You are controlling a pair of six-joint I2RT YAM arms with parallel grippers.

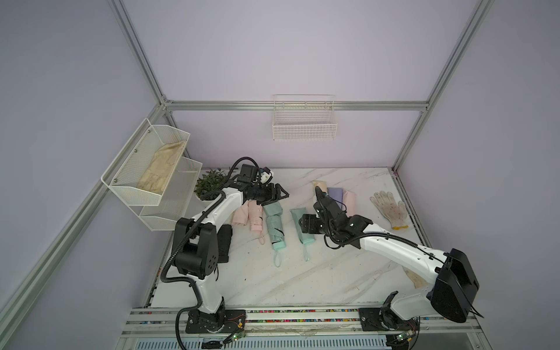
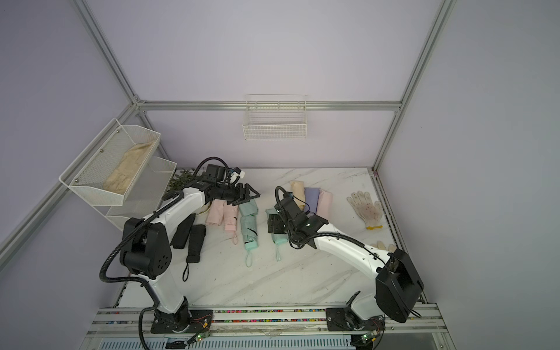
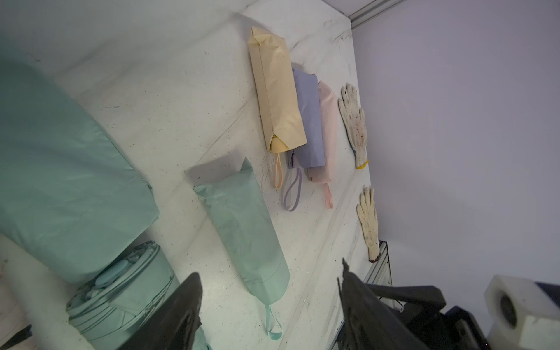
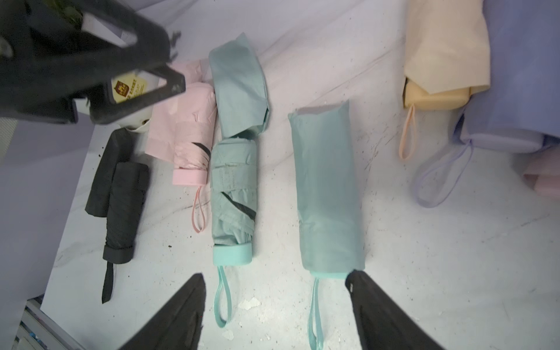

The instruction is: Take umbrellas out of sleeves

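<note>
In the right wrist view a mint umbrella in its sleeve (image 4: 327, 192) lies on the table, its pale strap toward the front. My right gripper stands open above its strap end. Left of it rests a bare mint umbrella (image 4: 233, 186), with an emptied-looking mint sleeve (image 4: 238, 87) behind it. Farther left are a pink umbrella (image 4: 193, 131) partly over its sleeve and a black umbrella (image 4: 125, 204) beside a black sleeve (image 4: 108, 175). My left gripper is open with nothing between its fingers, above the table behind the mint things.
Beige (image 4: 448, 46), purple (image 4: 519, 64) and pink (image 3: 327, 131) sleeved umbrellas lie side by side at the back right. Work gloves (image 1: 389, 208) rest at the right edge. A potted plant (image 1: 210, 183) and white wire baskets (image 1: 154, 166) stand at the left. The front table is clear.
</note>
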